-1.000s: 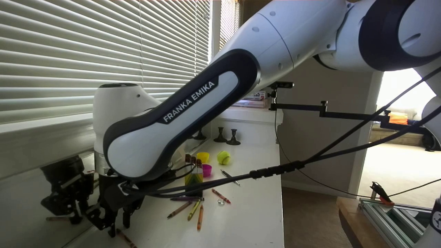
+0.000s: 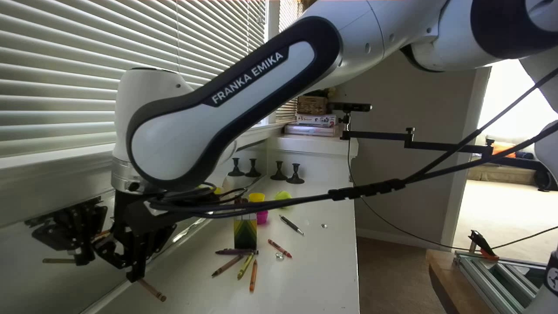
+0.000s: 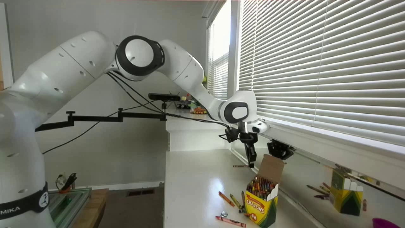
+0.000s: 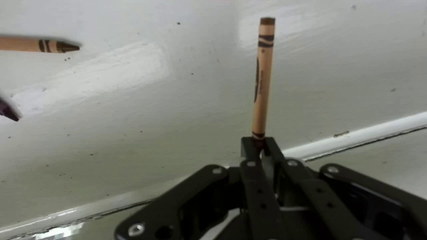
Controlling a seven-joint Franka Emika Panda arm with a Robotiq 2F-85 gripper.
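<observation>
My gripper is shut on one end of a tan-brown crayon [image 4: 263, 76], which sticks out past the fingertips in the wrist view. In exterior view 1 this crayon [image 2: 152, 290] is tilted, its free end lower and to the right of the gripper [image 2: 137, 277]. From exterior view 2 the gripper [image 3: 251, 166] shows behind the yellow-and-green crayon box [image 3: 262, 203], with the crayon [image 3: 240, 166] pointing left. The box's lid stands open and many crayons fill it.
Loose crayons lie by the box, among them an orange one [image 2: 253, 275], a yellow one [image 2: 245, 266] and a red one [image 2: 280, 248]. A pen [image 2: 291, 225], a tennis ball [image 2: 283, 196] and a magenta cup [image 2: 262, 217] stand farther back. A reflective wall borders the shelf closely.
A second ago the fingers stood apart beside the crayon on the shelf. Now they are closed on it, and the arm has risen and shifted slightly left with it.
</observation>
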